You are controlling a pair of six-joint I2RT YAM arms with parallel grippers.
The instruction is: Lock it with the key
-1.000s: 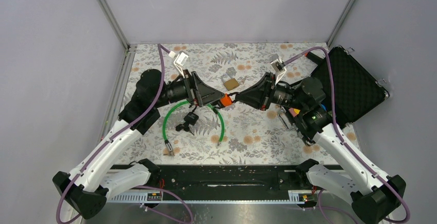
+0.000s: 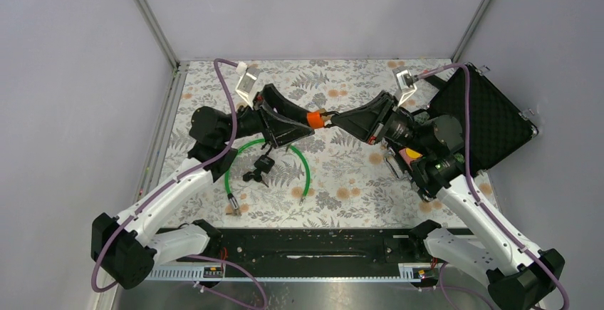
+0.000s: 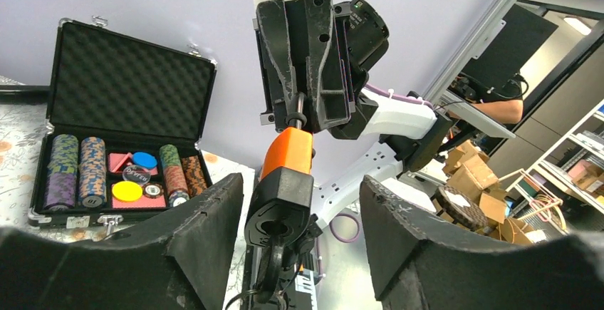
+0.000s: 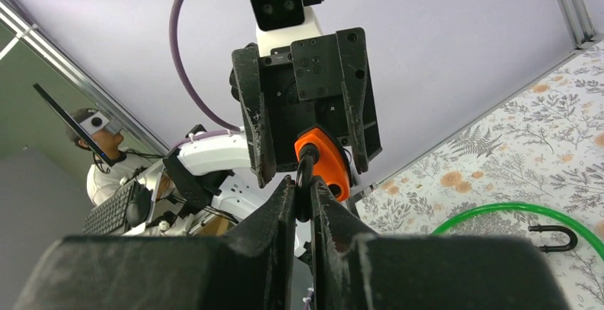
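An orange-and-black lock [image 2: 315, 120] hangs in mid-air between the grippers. My right gripper is shut on its black shackle, seen upright in the right wrist view with the orange body beyond. My left gripper faces it with fingers parted around the black end of the lock body [image 3: 283, 196], where a dark piece hangs below; contact cannot be told. A small group of dark keys [image 2: 255, 174] lies on the table inside a green hose [image 2: 305, 167].
An open black case [image 2: 481, 121] with chips and coloured discs stands at the right of the patterned table [image 2: 342, 196]. A black U-shaped piece [image 4: 566, 240] lies by the hose. The table's front middle is clear.
Both grippers and the lock have moved toward the back of the table.
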